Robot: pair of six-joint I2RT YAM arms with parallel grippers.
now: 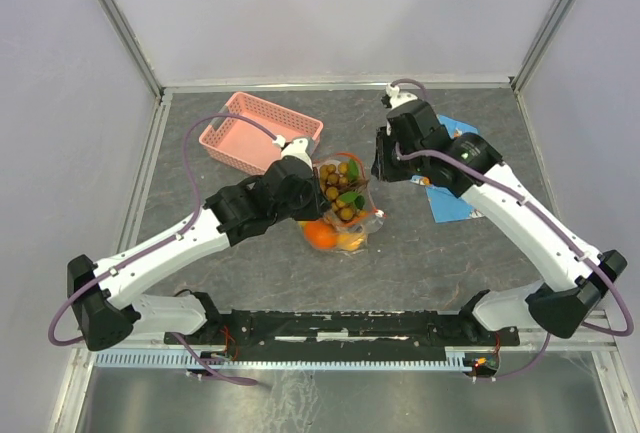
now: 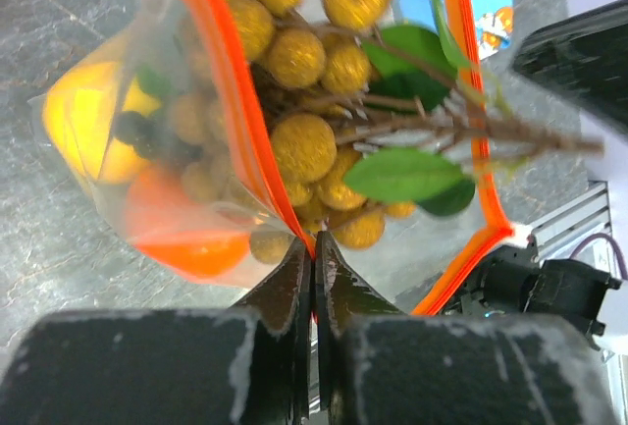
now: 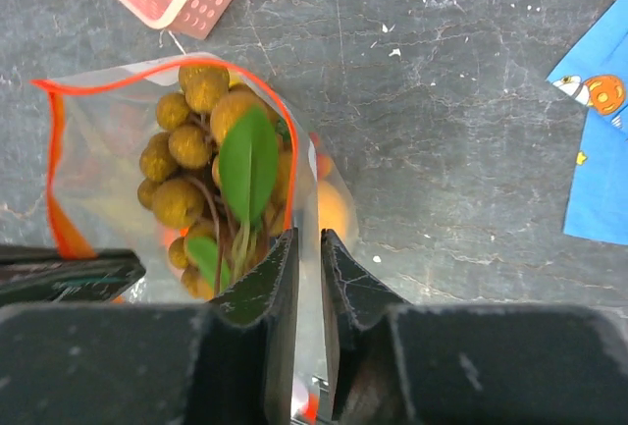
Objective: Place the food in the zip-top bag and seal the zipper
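The clear zip top bag point(image 1: 368, 225) with an orange rim point(image 2: 238, 81) hangs mouth open. Inside are brown longan-like fruits on a stem with green leaves point(image 2: 407, 176), plus an orange fruit point(image 2: 182, 221) and a yellow one point(image 2: 83, 116) showing through the film. My left gripper is shut on the bag's rim. Just right of the mouth is my right gripper point(image 1: 379, 171), its fingers slightly parted; in the left wrist view its dark finger point(image 2: 579, 62) stands clear of the rim. In the right wrist view, bag film shows in the gap between its fingertips.
A pink basket point(image 1: 235, 143) stands at the back left, behind the left gripper. Blue printed sheets point(image 1: 447, 203) lie at the right, partly under the right arm. The grey table in front of the bag is free.
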